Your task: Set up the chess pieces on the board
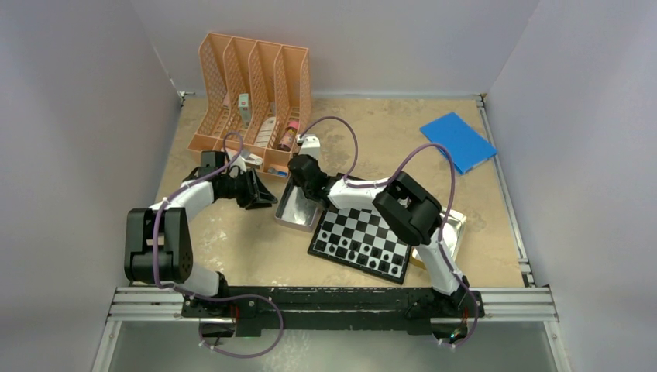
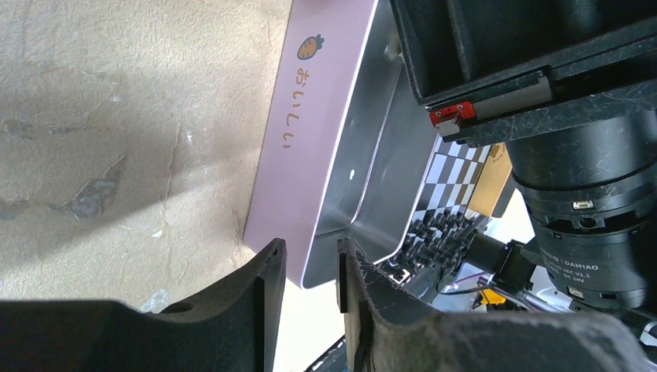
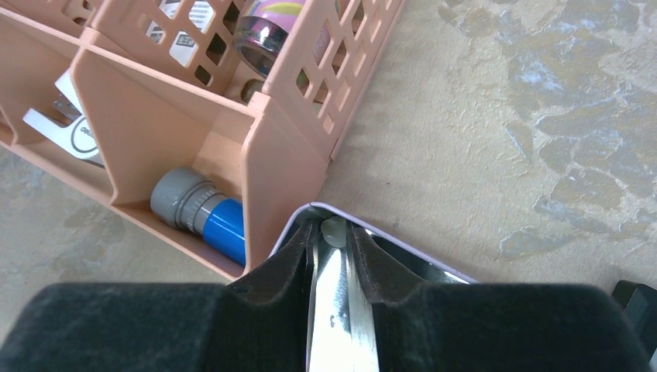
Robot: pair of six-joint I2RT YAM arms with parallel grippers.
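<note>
The chessboard lies at the front centre, with several dark pieces on its near squares. A lidless box with a metal inside stands left of the board. My right gripper is down at the box's far end, shut on a small pale piece; what piece it is cannot be told. My left gripper hangs just left of the box, part open, with nothing seen between its fingertips.
A peach organizer with bottles and other items borders the box at the back. A blue mat lies back right, and another box is partly under the right arm. The front left table is clear.
</note>
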